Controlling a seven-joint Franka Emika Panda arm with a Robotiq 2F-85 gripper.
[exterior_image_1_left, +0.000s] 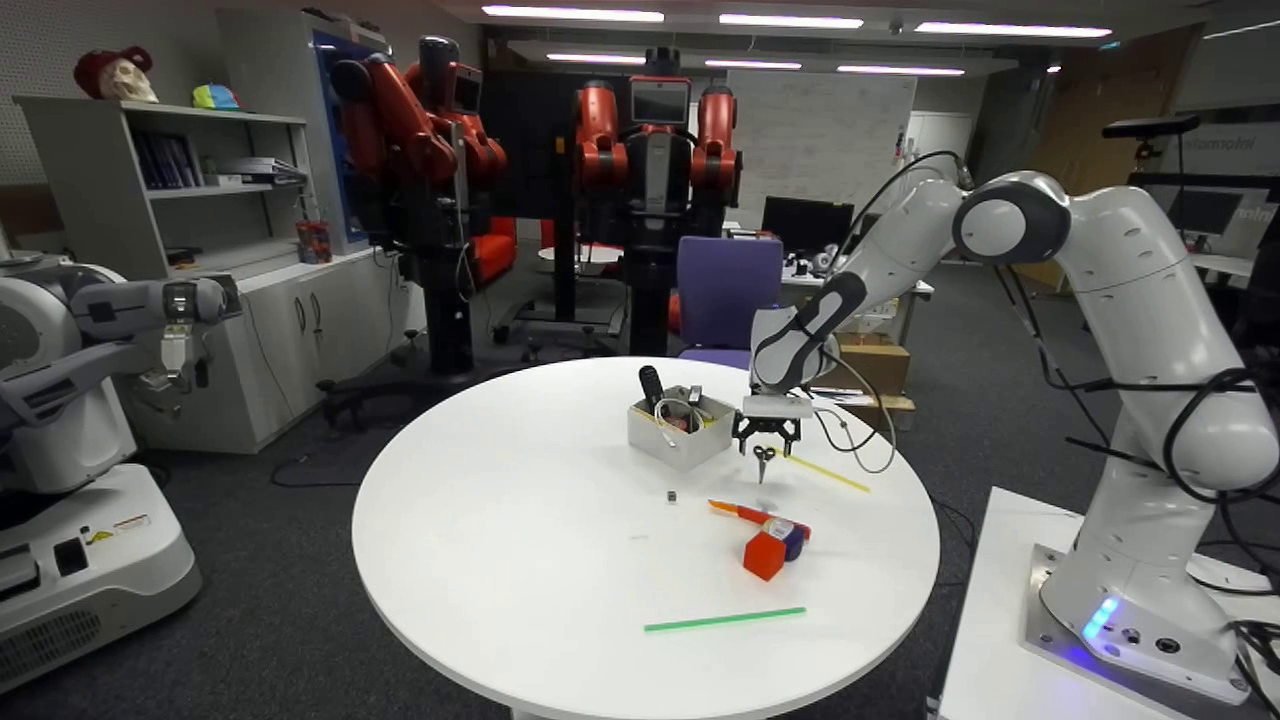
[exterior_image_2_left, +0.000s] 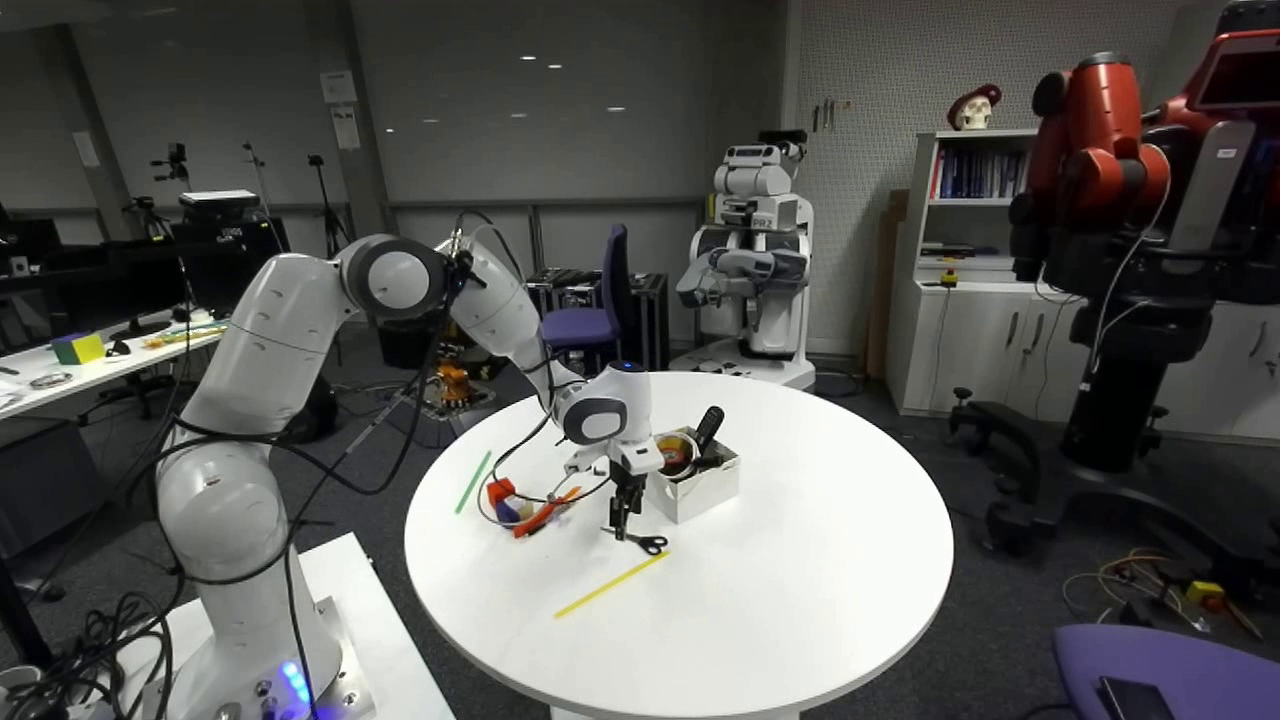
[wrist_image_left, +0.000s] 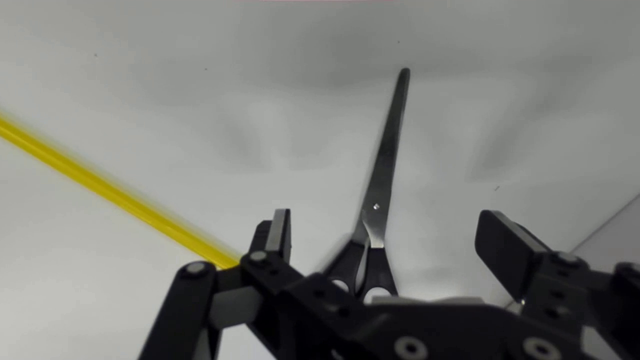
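Observation:
A pair of scissors with black handles (wrist_image_left: 379, 267) lies flat on the white round table, its closed blades pointing away in the wrist view. My gripper stands open above it, one finger on each side and bare space between the pads and the scissors. Part of the handle loops is hidden behind the gripper body. From exterior view 1, the gripper (exterior_image_1_left: 765, 448) is seen low over the table, with the scissors (exterior_image_1_left: 763, 461) just below and in front. In exterior view 2, the scissors' handles (exterior_image_2_left: 651, 545) show beside the fingertips.
A yellow stick (exterior_image_1_left: 828, 472) lies close to the gripper. A filled grey-white box (exterior_image_1_left: 681, 438) stands right beside it. Nearer are a red block (exterior_image_1_left: 764, 556), an orange-handled tool (exterior_image_1_left: 734, 510), a small dark cube (exterior_image_1_left: 672, 496) and a green stick (exterior_image_1_left: 725, 619). The table's left side is clear.

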